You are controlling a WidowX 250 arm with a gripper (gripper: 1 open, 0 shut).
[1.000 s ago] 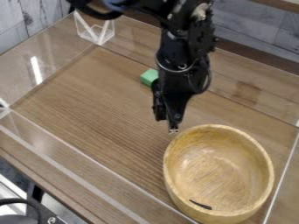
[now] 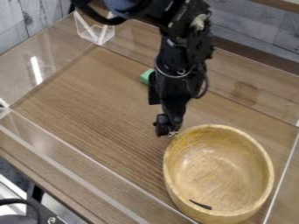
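My black gripper (image 2: pixel 170 115) hangs over the middle of the wooden table, pointing down with its fingers apart, just behind the upper left rim of a large tan bowl. Behind the arm, a green object (image 2: pixel 147 77) is partly covered by it.
The tan bowl (image 2: pixel 218 175) fills the front right, with a short dark mark or item near its bottom. Bare table (image 2: pixel 82 114) stretches across the left. A white wire-like stand (image 2: pixel 93 26) is at the back left, and the raised table edge runs along the back.
The gripper has shifted slightly and changed its angle above the spot behind the bowl, now covering more of the green object. The bowl has not moved.
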